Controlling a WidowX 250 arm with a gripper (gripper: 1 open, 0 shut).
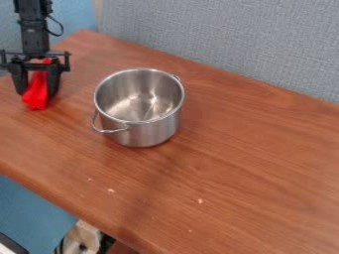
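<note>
My black gripper (36,69) is at the far left of the table, lowered around a red object (36,91) that looks soft or irregular in shape. Its fingers come down on either side of the red object; whether they grip it is hard to tell. A steel pot (139,104) with side handles stands to the right of the gripper, apart from it, empty inside.
The wooden table (239,179) is clear to the right and front of the pot. A grey padded wall (225,35) runs along the back. The table's left front edge drops to a blue floor.
</note>
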